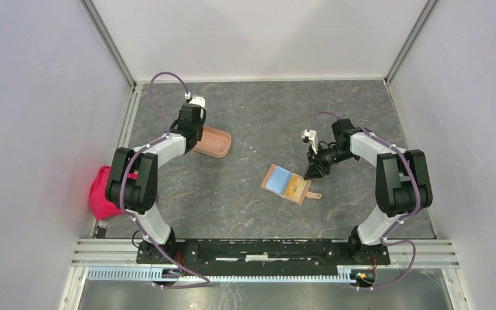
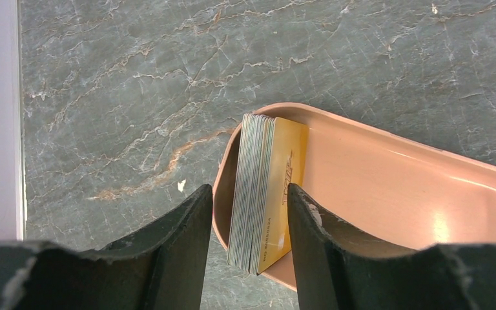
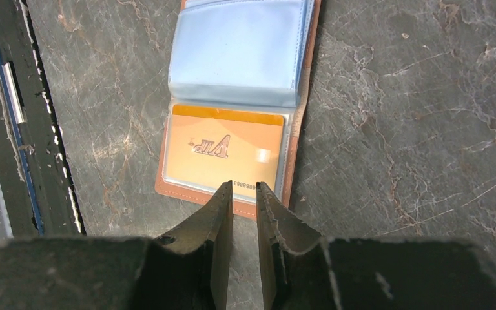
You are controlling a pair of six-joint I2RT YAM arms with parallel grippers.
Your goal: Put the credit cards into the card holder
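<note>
An open card holder lies near the table's middle front, a light blue sleeve on one half and a yellow card in a clear sleeve on the other. My right gripper hangs beside the yellow card's edge, its fingertips a narrow gap apart with no object seen held. A pink tray stands at the left; in it a stack of cards stands on edge at one end. My open left gripper is over that stack, its fingertips on either side of it; whether they touch it I cannot tell.
A red cloth bag lies at the left front edge. The back middle of the marble table and the front around the card holder are clear. Walls close the sides and back.
</note>
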